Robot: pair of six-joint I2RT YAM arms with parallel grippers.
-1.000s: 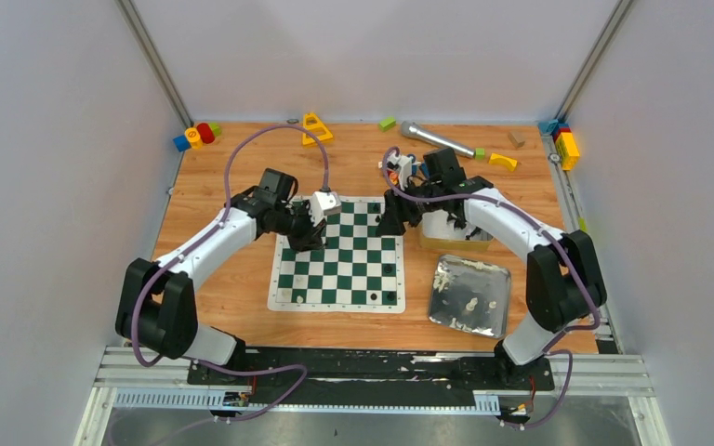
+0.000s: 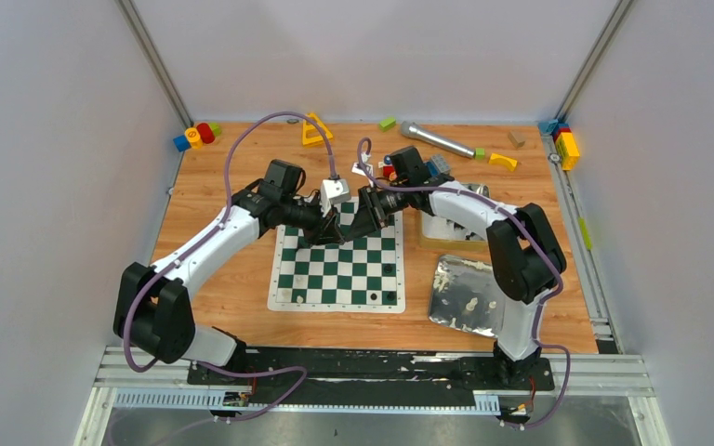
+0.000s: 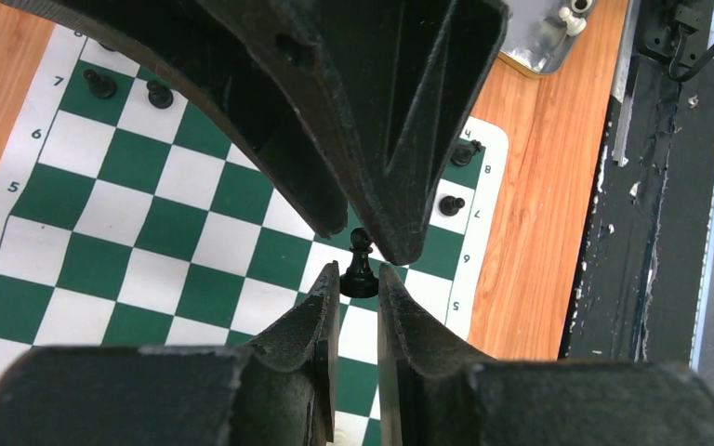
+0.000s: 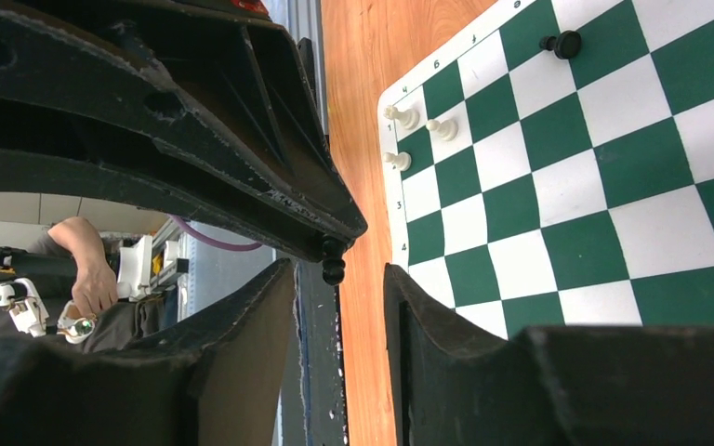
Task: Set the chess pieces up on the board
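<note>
A small black pawn (image 3: 361, 271) is pinched by its base between the tips of my left gripper, which is shut on it above the chessboard (image 2: 337, 306). From the other side my right gripper reaches in, its fingers apart. Its fingers (image 3: 400, 243) flank the pawn's head in the left wrist view. In the right wrist view the pawn's dark tip (image 4: 334, 270) shows between the right fingers, a gap visible on the right. Black pieces (image 3: 160, 94) stand on the board's edge squares, and white pieces (image 4: 442, 129) occupy one corner.
A box (image 2: 453, 245) of pieces sits right of the board, partly under my right arm. The metal tray (image 2: 472, 288) with white pieces lies in front of it. Toy blocks (image 2: 206, 133) and a microphone (image 2: 437, 138) line the back.
Both grippers have come together over the board: the left shifted right, the right shifted left.
</note>
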